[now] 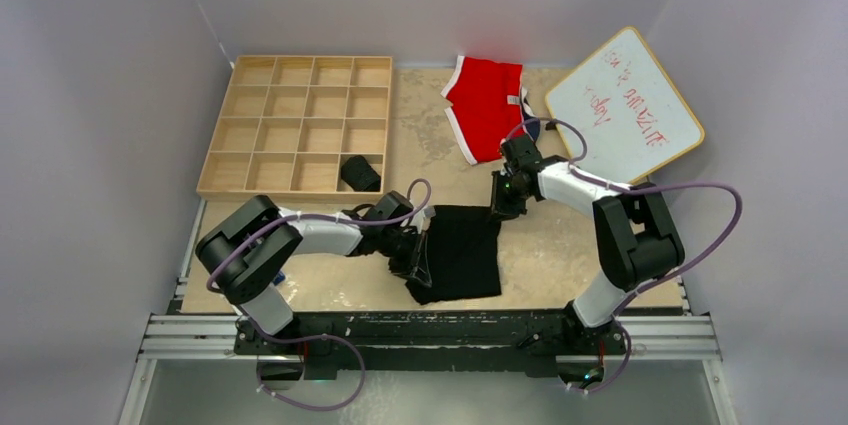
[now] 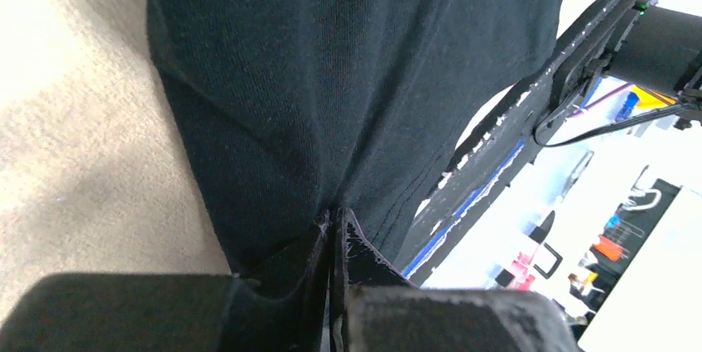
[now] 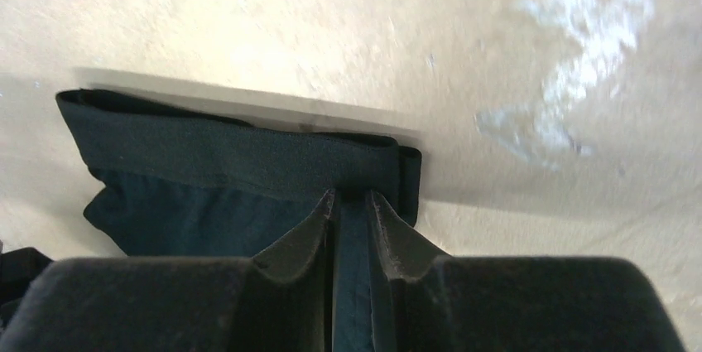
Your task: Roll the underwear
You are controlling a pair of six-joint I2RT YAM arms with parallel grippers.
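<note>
The black underwear (image 1: 463, 255) lies folded into a rough square on the table before me. In the left wrist view, the left gripper is shut with its tips against the black cloth; whether a fold is pinched there cannot be made out. From above, it sits over the cloth's lower left part. At the far right corner is my right gripper (image 1: 496, 213). Its fingers (image 3: 308, 232) stand slightly apart at the folded far edge, with black cloth visible in the narrow gap and beyond the tips.
A wooden compartment tray (image 1: 293, 191) stands at the back left, with a rolled black garment (image 1: 360, 173) in its near right compartment. Red shorts (image 1: 487, 105) lie at the back, beside a whiteboard (image 1: 625, 110). Bare table shows right of the underwear.
</note>
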